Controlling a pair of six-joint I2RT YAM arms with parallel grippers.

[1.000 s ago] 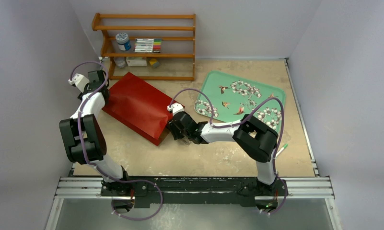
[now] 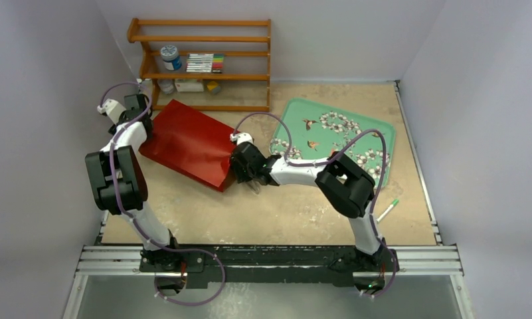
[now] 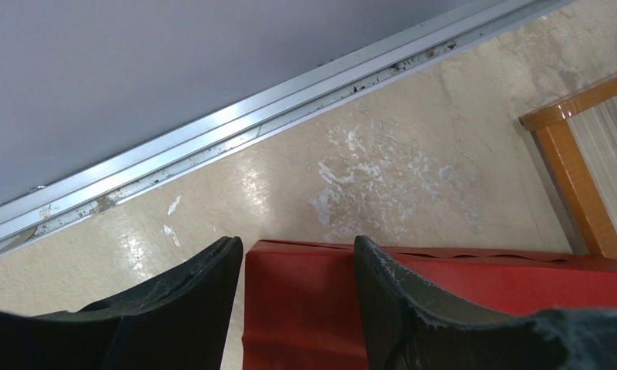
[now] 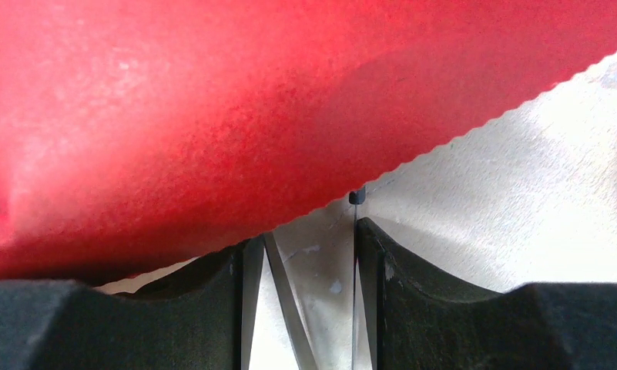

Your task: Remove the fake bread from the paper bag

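The red paper bag (image 2: 190, 143) lies slantwise on the table, left of the middle. Its serrated mouth edge (image 4: 413, 158) hangs over the right gripper's fingers. At the bag's far left end is my left gripper (image 2: 148, 126); in the left wrist view, its parted fingers (image 3: 212, 281) stand with the bag's end corner (image 3: 301, 301) in the gap. My right gripper (image 2: 236, 174) is at the bag's right end, its fingers (image 4: 247, 285) apart with metal tongs held between them. Bag material covers the top of the left fingertip in that view. No bread is visible in any view.
A green flowered tray (image 2: 296, 123) lies to the right, partly beneath the right arm. The wooden shelf (image 2: 213, 77) with jars and pens stands behind the bag. A green-capped pen (image 2: 387, 210) lies at front right. Free table lies in front of the bag.
The bag's right end and my right gripper have shifted slightly toward the back. The left gripper has edged a little to the right. Bread remains out of sight.
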